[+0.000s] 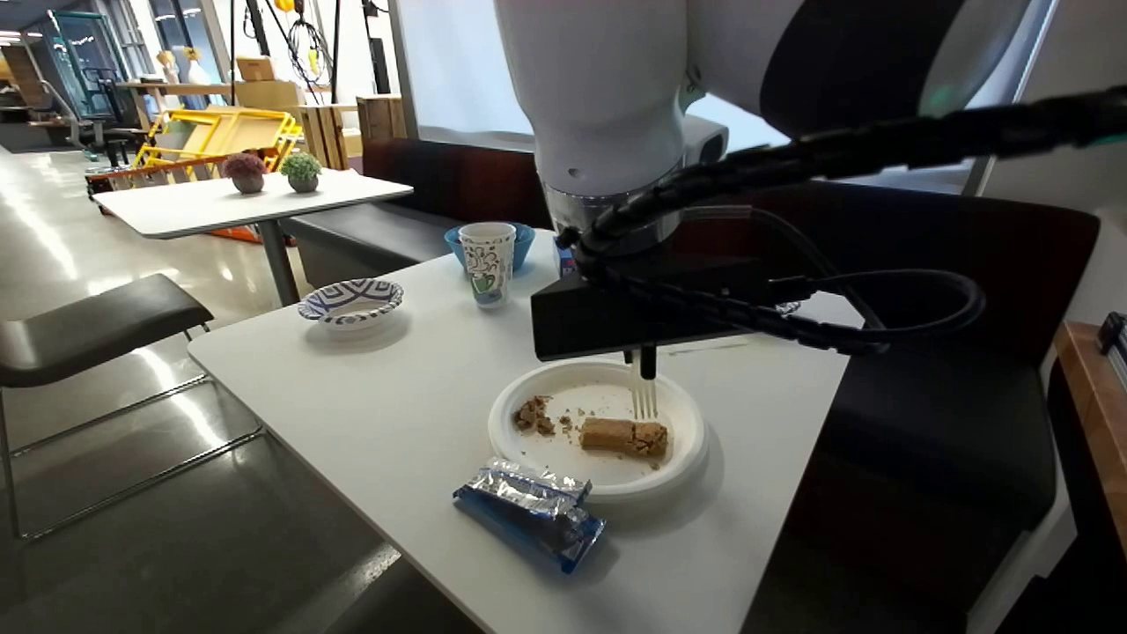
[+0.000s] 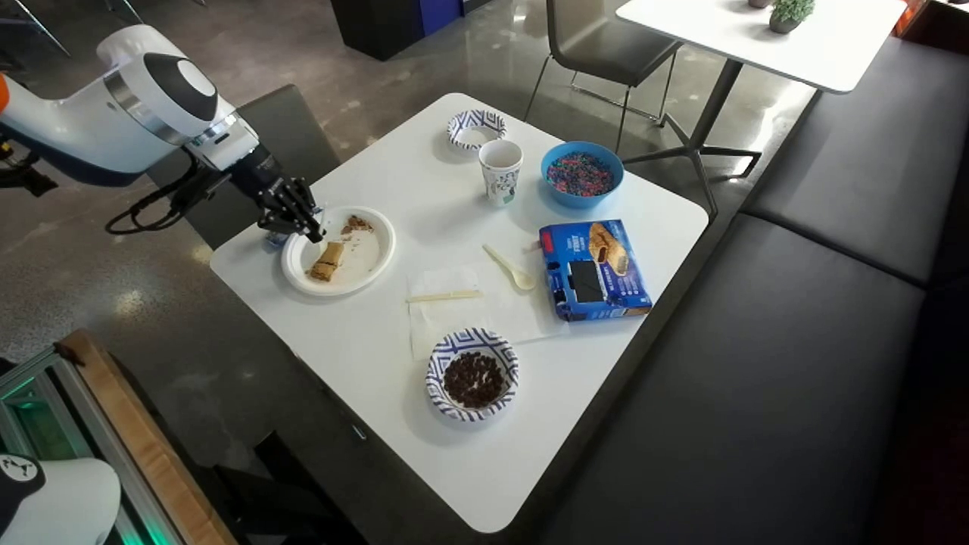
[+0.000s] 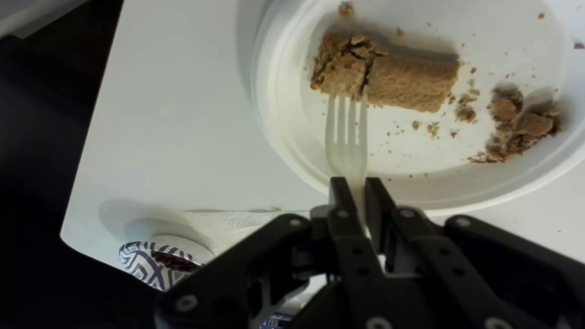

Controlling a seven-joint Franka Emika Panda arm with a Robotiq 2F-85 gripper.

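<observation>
My gripper is shut on the handle of a pale plastic fork (image 3: 346,151), whose tines point away from the fingers. In the wrist view the tine tips overlap the near edge of a brown bar (image 3: 414,79), close to a crack that crosses it; whether they touch it I cannot tell. The bar's cracked end (image 3: 341,66) is crumbly. It lies on a white plate (image 1: 507,454), with a heap of crumbs (image 3: 518,126) on the plate's other side. In exterior view 2 my gripper (image 2: 318,222) is above the plate's edge and the fork is hard to make out.
An opened blue wrapper (image 1: 534,512) lies against the plate. Elsewhere on the table are a paper cup (image 2: 500,171), a blue bowl (image 2: 581,148), a snack box (image 2: 595,272), a spoon (image 2: 510,268) and a patterned bowl with dark bits (image 2: 438,386).
</observation>
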